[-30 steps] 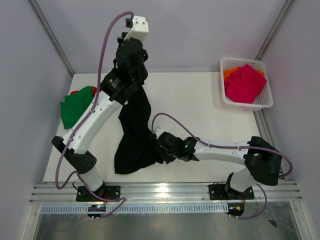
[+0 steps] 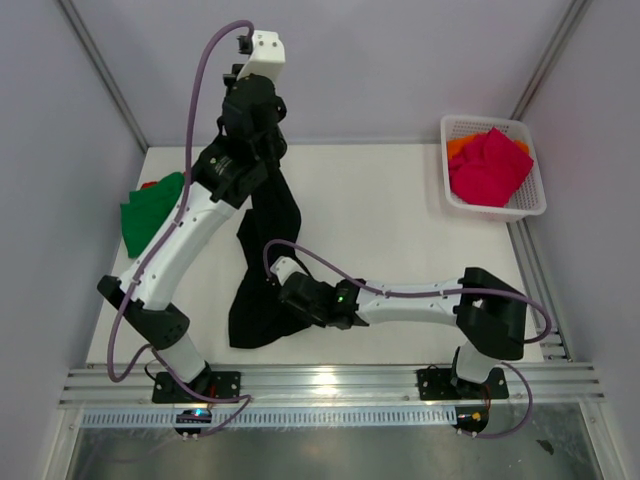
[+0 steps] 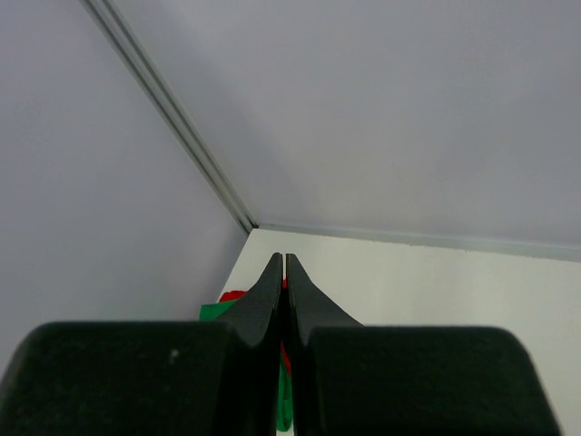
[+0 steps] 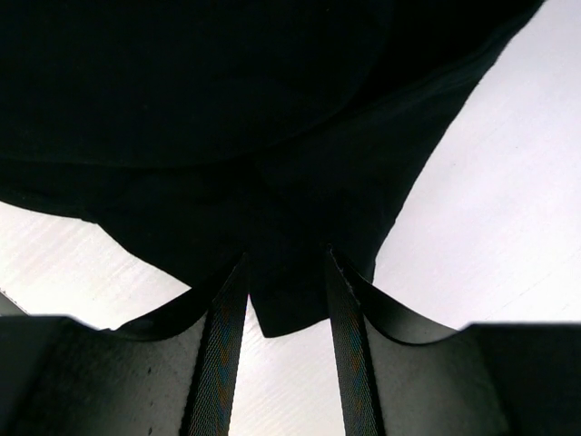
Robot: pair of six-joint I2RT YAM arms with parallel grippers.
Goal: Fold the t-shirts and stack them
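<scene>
A black T-shirt (image 2: 260,310) lies loosely spread on the left-middle of the table, partly under both arms. My right gripper is low over it, open, its fingertips above a lower flap of the cloth in the right wrist view. My left gripper is raised high toward the back wall, shut, with no cloth visible between its fingers. A green shirt (image 2: 150,210) lies folded at the left edge of the table, with red cloth (image 3: 233,296) partly visible beneath it.
A white basket (image 2: 530,200) at the back right holds pink (image 2: 485,175) and orange cloth (image 2: 460,143). The white table (image 2: 380,220) is clear in the centre and right. Walls border it at back and sides.
The right arm has moved left across the black shirt. The left arm has shifted slightly left, still raised.
</scene>
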